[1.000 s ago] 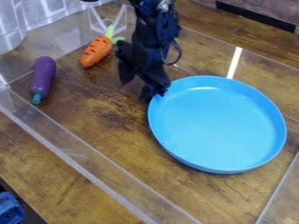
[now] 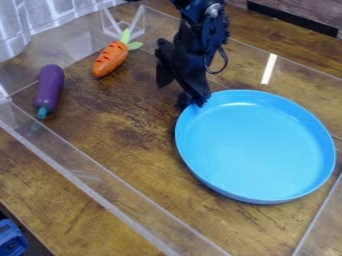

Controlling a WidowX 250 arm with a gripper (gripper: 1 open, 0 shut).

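My black gripper (image 2: 182, 82) is at the top middle, pointing down over the wooden table, just above the upper left rim of a large blue plate (image 2: 254, 145). I cannot tell whether its fingers are open or shut, or whether anything is between them. A toy carrot (image 2: 111, 58) lies left of the gripper, and a purple eggplant (image 2: 48, 90) lies farther left.
A clear plastic sheet or edge runs along the left and bottom of the table (image 2: 107, 170). A blue object (image 2: 8, 238) sits at the lower left corner. The wood left of the plate is otherwise bare.
My gripper has moved slightly to the right, staying at the plate's rim. The blue plate has shifted a little to the right and down in view.
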